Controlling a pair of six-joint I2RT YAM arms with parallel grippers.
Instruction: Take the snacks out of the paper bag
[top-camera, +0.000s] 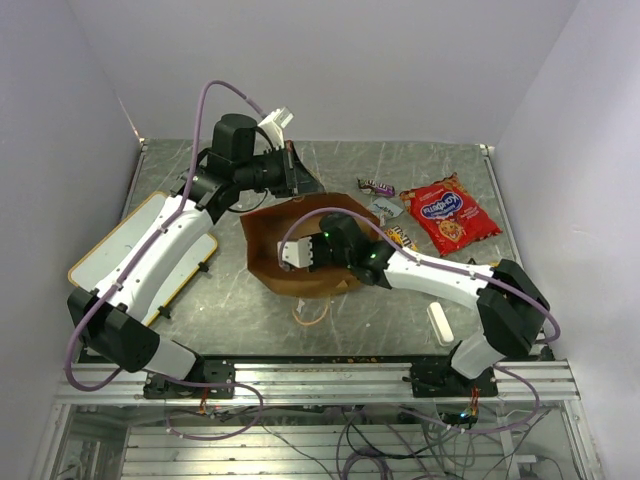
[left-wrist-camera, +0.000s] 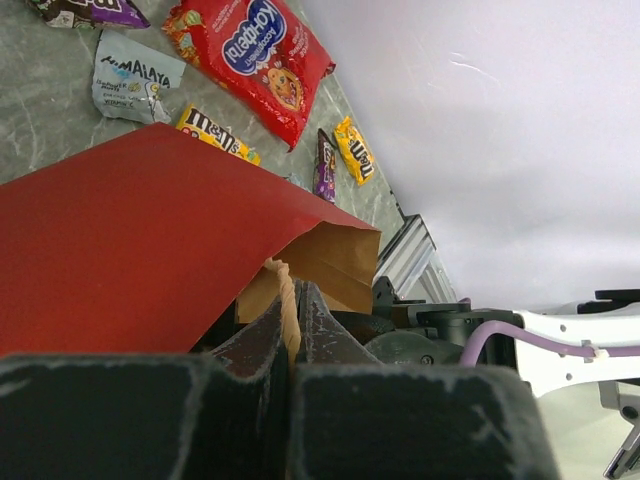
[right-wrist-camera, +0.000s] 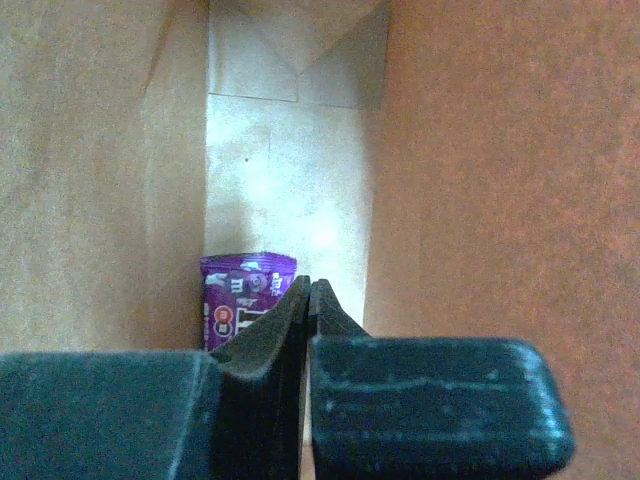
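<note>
The brown paper bag (top-camera: 262, 245) stands in the middle of the table; its red outer side (left-wrist-camera: 110, 260) fills the left of the left wrist view. My left gripper is shut on the twisted paper handle (left-wrist-camera: 282, 270) at the bag's far side. Over the bag's opening is my right gripper, shut with nothing between its fingers. The purple M&M's pack (right-wrist-camera: 226, 300) lies inside the bag, against one wall, below and apart from those fingers. Part of it is hidden behind them.
Outside the bag lie a red snack bag (top-camera: 450, 212), a purple pack (top-camera: 375, 187), a grey pouch (top-camera: 385, 207) and a yellow M&M's pack (top-camera: 401, 237). A whiteboard (top-camera: 145, 255) rests at left, a white block (top-camera: 440, 325) at front right.
</note>
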